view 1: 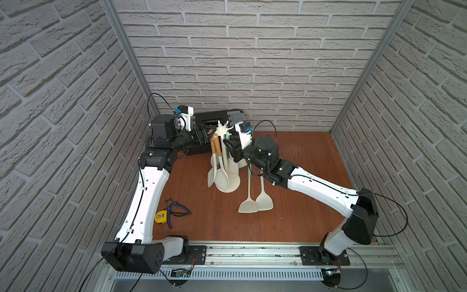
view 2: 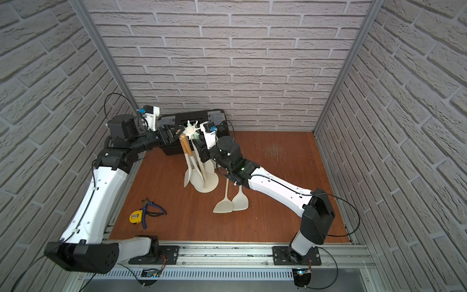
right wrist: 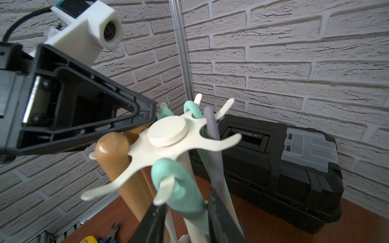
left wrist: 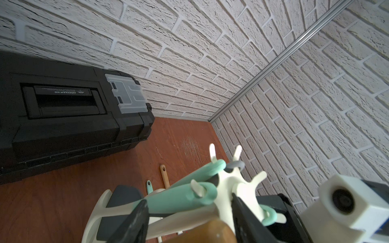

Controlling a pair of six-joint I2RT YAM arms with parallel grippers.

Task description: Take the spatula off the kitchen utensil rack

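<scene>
The white star-shaped rack [view 1: 222, 131] holds several hanging utensils with pale heads. In the left wrist view, a rounded wooden handle [left wrist: 208, 232] lies between the spread fingers of my left gripper, with green handles beyond; contact cannot be told. My right gripper is part open around a green handle [right wrist: 180, 190] that still hangs on a rack hook. Its right finger [right wrist: 222, 218] looks close to that handle. Which hanging handle belongs to a spatula is hard to tell. Two spatulas lie on the table, one green-handled [view 1: 248, 206], one beside it [view 1: 263, 200].
Behind the rack stands a black toolbox [view 1: 206, 119]. Pliers [view 1: 177, 210] and a yellow tape measure [view 1: 161, 217] lie at the table's front left. The table's right side [view 1: 311, 155] is clear. Both grippers are close together at the rack top.
</scene>
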